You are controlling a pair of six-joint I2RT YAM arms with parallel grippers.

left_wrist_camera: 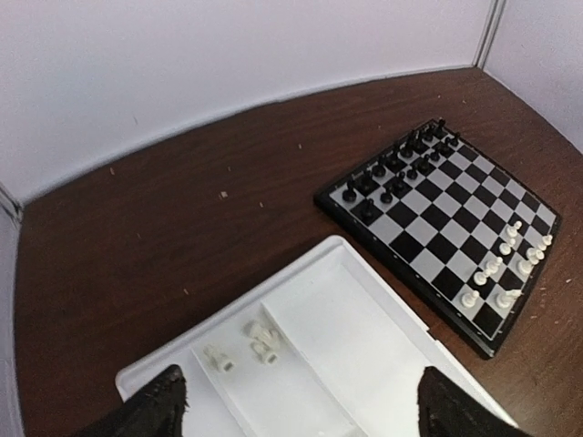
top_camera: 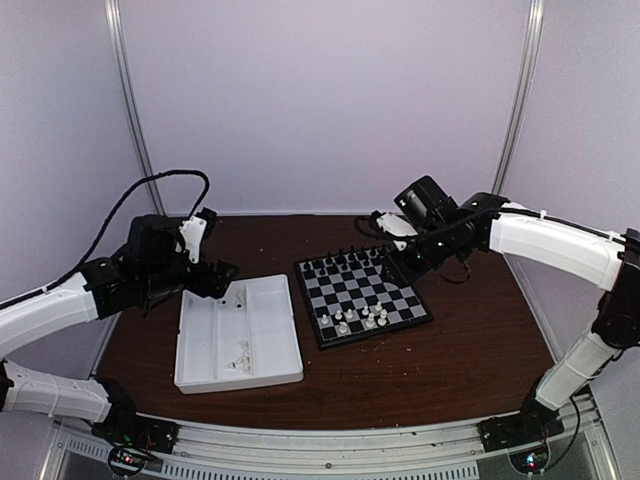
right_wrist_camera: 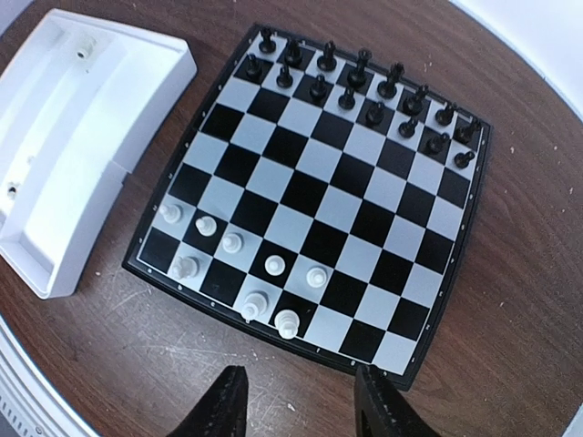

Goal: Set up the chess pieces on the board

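The chessboard (right_wrist_camera: 310, 214) carries rows of black pieces (right_wrist_camera: 360, 68) along its far side and several white pieces (right_wrist_camera: 287, 323) on the near side, with empty squares at the near right. The white tray (left_wrist_camera: 383, 337) beside it holds a few white pieces (left_wrist_camera: 266, 346). My left gripper is raised over the tray, its fingers apart, nothing visible between them. My right gripper hangs above the board's near-right area, open and empty.
Dark wooden table (top_camera: 470, 350) is clear in front of and to the right of the board. Pale walls (top_camera: 330, 110) enclose the back and sides.
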